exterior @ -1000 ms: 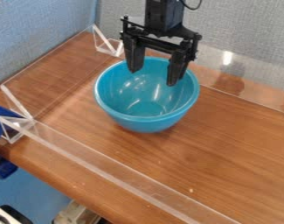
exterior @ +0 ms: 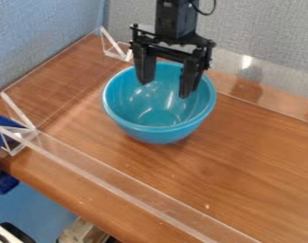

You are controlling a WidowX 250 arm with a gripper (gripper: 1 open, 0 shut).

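A turquoise bowl point(exterior: 156, 121) stands on the wooden table point(exterior: 244, 171). My black gripper point(exterior: 168, 78) hangs over it, its two fingers spread wide apart and reaching down to the bowl's back part, inside its outline. Nothing shows between the fingers. Whether the fingertips touch the bowl cannot be told.
Clear plastic rails point(exterior: 143, 197) on white brackets line the table's front and back edges. Blue objects point(exterior: 5, 180) sit off the left edge. Grey padded walls stand behind. The table right of the bowl is clear.
The gripper has shifted slightly, a little to the left and downward since about a second ago. The bowl stands in the same place.
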